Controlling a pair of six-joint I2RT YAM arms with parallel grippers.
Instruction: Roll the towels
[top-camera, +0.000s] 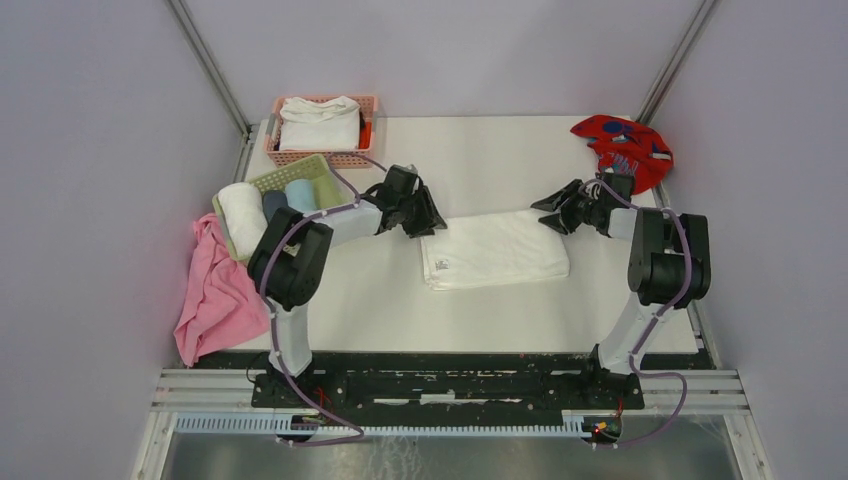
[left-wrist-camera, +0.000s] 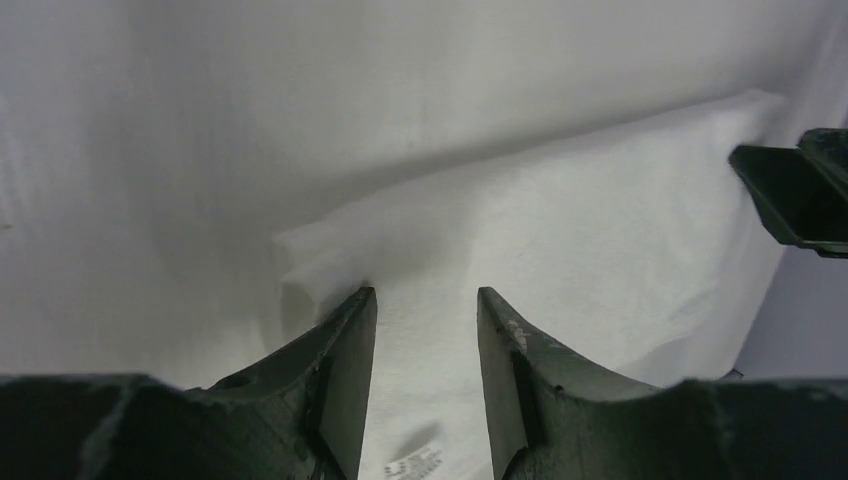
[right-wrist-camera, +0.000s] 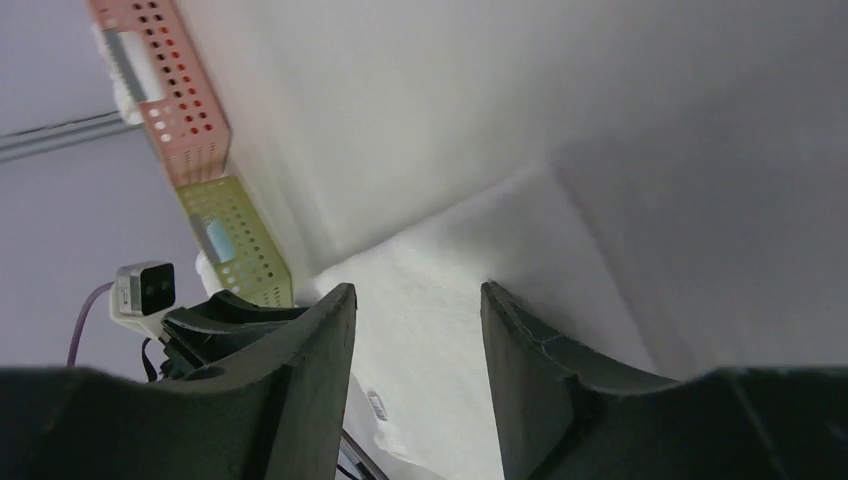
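A white towel (top-camera: 495, 252), folded into a long rectangle, lies flat in the middle of the table. At its far left corner is my left gripper (top-camera: 428, 228); in the left wrist view its fingers (left-wrist-camera: 345, 370) stand apart above the towel's edge, with no cloth pinched. Over the far right corner hangs my right gripper (top-camera: 550, 212), open. The right wrist view shows the towel's corner (right-wrist-camera: 540, 220) beneath and between its spread fingers. Whether either set of fingertips touches the cloth is hard to tell.
A green basket (top-camera: 327, 185) at the left holds rolled towels, and a pink basket (top-camera: 318, 158) behind it holds folded white cloth. A pink towel (top-camera: 220, 300) hangs at the left edge; a red cloth (top-camera: 630, 150) lies at the back right. Table space behind and before the towel is clear.
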